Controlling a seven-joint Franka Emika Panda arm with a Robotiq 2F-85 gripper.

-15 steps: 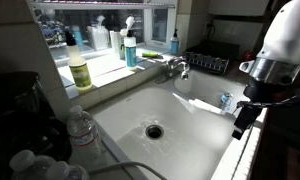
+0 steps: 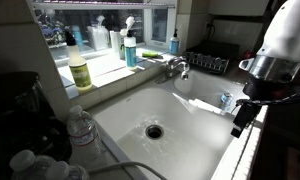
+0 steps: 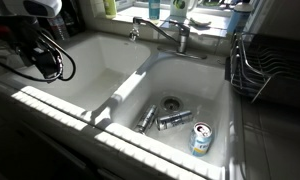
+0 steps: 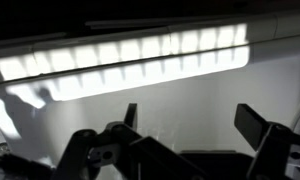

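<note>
My gripper is open, its two fingers wide apart with only the pale sink surface showing between them. In exterior view 1 the gripper point(image 2: 252, 117) hangs over the front side of the double white sink point(image 2: 125, 107). Exterior view 2 places the gripper point(image 3: 52, 68) above the left basin, which looks empty. The right basin holds a blue and white can point(image 3: 201, 139), standing or slightly tilted, and two silver cans, one by the drain point(image 3: 175, 120) and one farther left point(image 3: 145, 121). The gripper is well apart from all the cans.
A faucet point(image 2: 174, 67) rises behind the sink. Clear plastic bottles point(image 2: 83, 132) crowd the left counter. A yellow-labelled bottle point(image 2: 78, 68) and other bottles line the sill. A dark dish rack point(image 3: 275, 65) stands right of the sink. A low divider point(image 3: 122, 92) separates the basins.
</note>
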